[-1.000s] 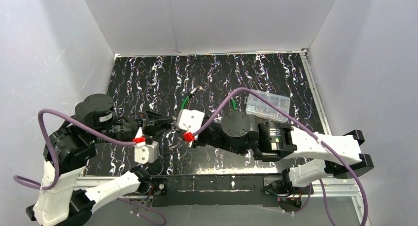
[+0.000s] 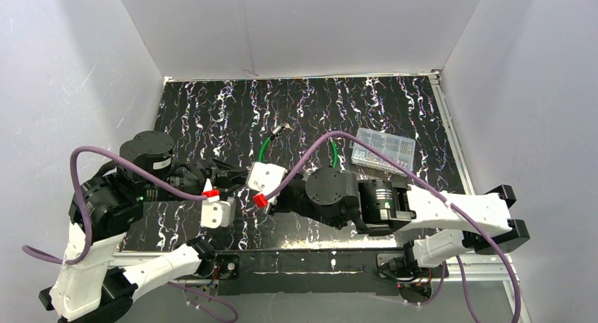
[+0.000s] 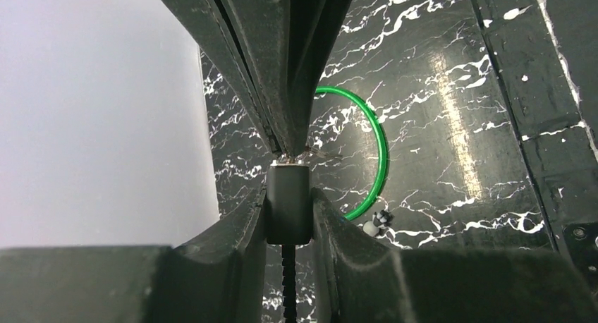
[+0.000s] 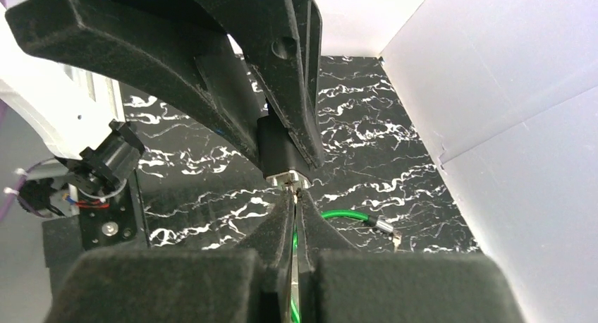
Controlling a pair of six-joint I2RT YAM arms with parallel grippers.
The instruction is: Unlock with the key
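Note:
A black lock body [image 3: 289,204] with a metal end is clamped in my left gripper, which is shut on it. Over that metal end, in the left wrist view, stand the closed fingers of my right gripper. The right wrist view shows the same lock [image 4: 285,150] held from above, its silver face toward my right fingertips [image 4: 310,221]. A small metal piece, seemingly the key [image 4: 293,189], shows where tips and lock meet. Whether the right fingers pinch it, I cannot tell. From the top, both grippers meet in mid-air; the contact is mostly hidden.
On the dark marbled table lies a green cable [image 3: 381,154] with a metal end [image 4: 384,226]. A clear compartment box [image 2: 383,151] sits at the right. Pale walls [image 2: 303,30] enclose the table, and its far part is clear.
My left arm has shifted a little to the right with the lock. The right arm has moved slightly left over the last second, and the grippers still meet.

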